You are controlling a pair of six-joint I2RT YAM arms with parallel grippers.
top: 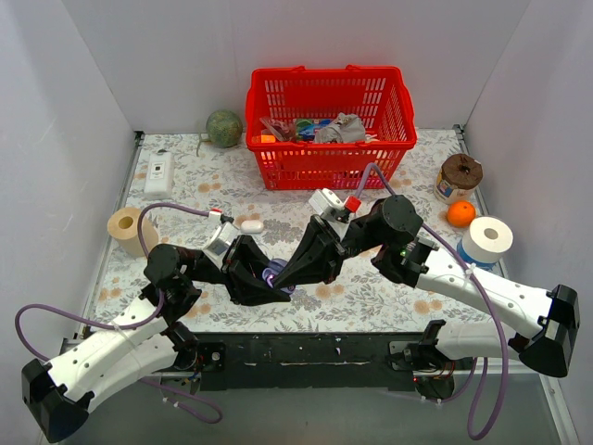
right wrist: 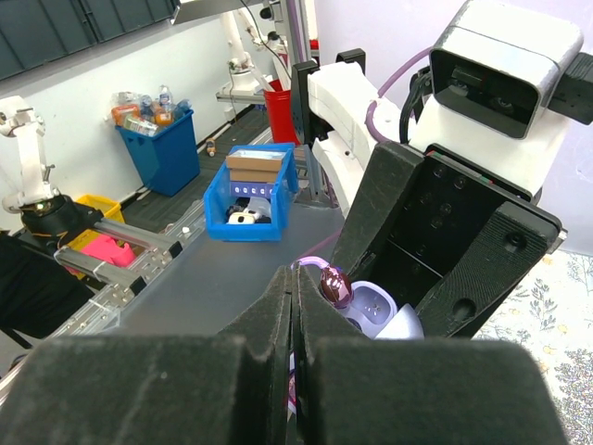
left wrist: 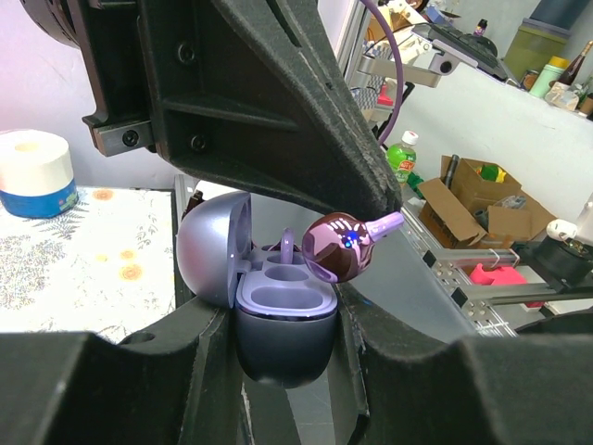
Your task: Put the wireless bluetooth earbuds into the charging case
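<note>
Low in the left wrist view, my left gripper is shut on the lilac charging case (left wrist: 285, 297), whose lid (left wrist: 213, 248) is open to the left. A glossy dark-red earbud (left wrist: 335, 247) with a lilac tip is tilted at the case's right edge, outside the front hollow. The stem (left wrist: 286, 247) of what looks like another earbud rises at the back of the case. My right gripper is shut, its fingertips right against the tilted earbud; whether they grip it cannot be told. In its view a dark-red earbud (right wrist: 335, 287) sits at the case (right wrist: 372, 304).
Both arms meet above the table's front edge. Behind them lies a small white object (top: 252, 226). A red basket (top: 331, 171) stands at the back, paper rolls (top: 127, 228) and a tape roll (top: 486, 239) at the sides. The middle tabletop is mostly clear.
</note>
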